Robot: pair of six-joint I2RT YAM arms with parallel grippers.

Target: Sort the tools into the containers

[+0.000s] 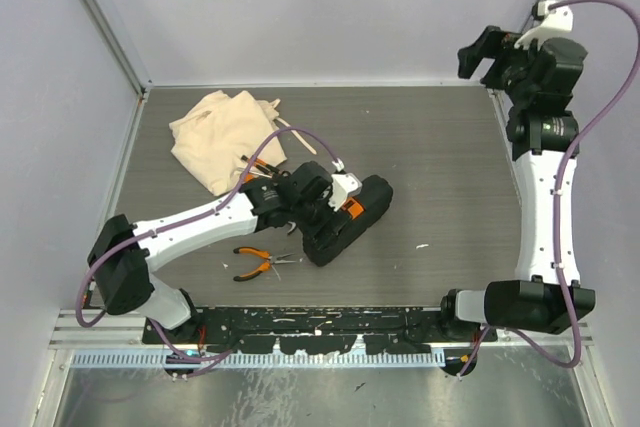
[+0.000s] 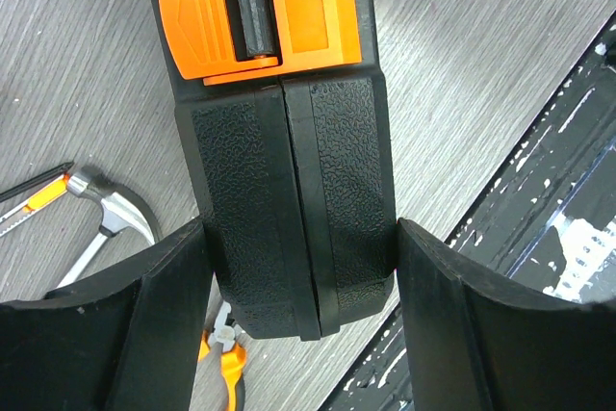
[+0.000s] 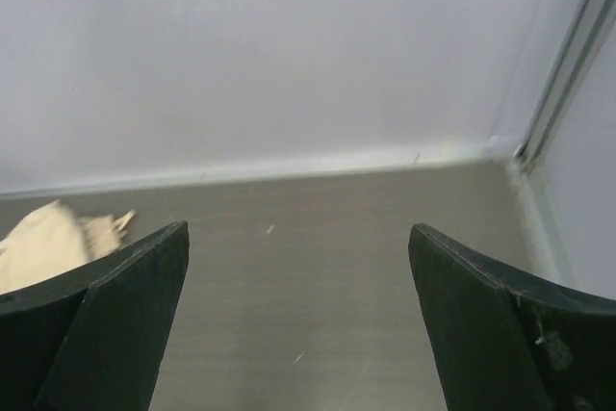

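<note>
A long black toolbox (image 1: pixel 369 203) with an orange latch (image 2: pixel 308 7) lies at a slant mid-table. My left gripper is around its body, fingers against both sides. Orange-handled pliers (image 1: pixel 262 265) lie left of it near the front edge. In the left wrist view a hammer (image 2: pixel 121 215) and other tools lie beside the box. My right gripper stands open and empty, raised high over the right rear of the table (image 1: pixel 440 247).
A cream cloth (image 1: pixel 222 137) with more orange-handled tools by it lies at the back left. The right half of the table is mostly clear. White walls enclose the back and sides.
</note>
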